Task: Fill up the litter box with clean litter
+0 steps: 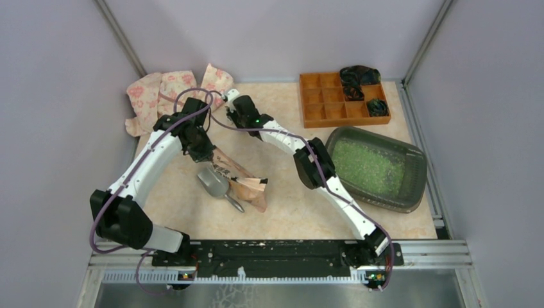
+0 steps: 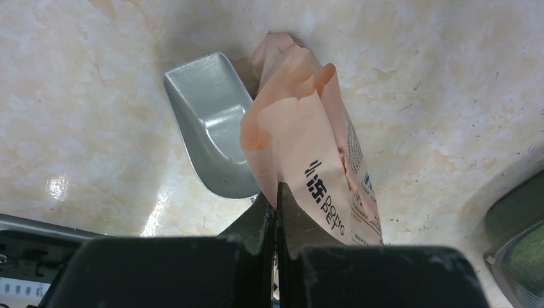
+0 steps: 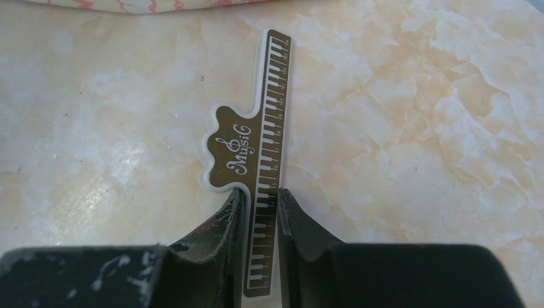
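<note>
My left gripper is shut on the edge of the pink litter bag [image 2: 308, 147], which lies crumpled beside a grey metal scoop [image 2: 205, 122]. The green litter box [image 1: 407, 186] sits at the right of the table, green granules inside. In the right wrist view my right gripper is closed round the narrow strip of a piano-key "Music" ruler [image 3: 269, 115] lying flat on the table; whether both fingers press on it is hard to tell.
Floral cushions [image 1: 147, 102] line the back left. A wooden compartment tray [image 1: 314, 112] with dark cloths stands at the back right. The table is clear between bag and box.
</note>
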